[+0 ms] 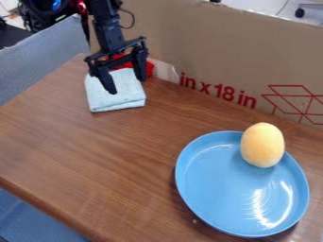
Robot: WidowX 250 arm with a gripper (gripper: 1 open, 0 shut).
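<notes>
My gripper (123, 79) hangs over a folded light-blue cloth (116, 96) at the back left of the wooden table, its dark fingers spread with the cloth beneath them. Behind it is a red object (147, 68), partly hidden by the gripper. On the right, a blue plate (221, 203) carries a yellow egg-shaped object (263, 144) near its back edge.
A cardboard panel (214, 47) with red print runs along the back of the table. Blue-grey padding (36, 66) borders the left side. The middle and front left of the wooden surface (89, 161) are clear.
</notes>
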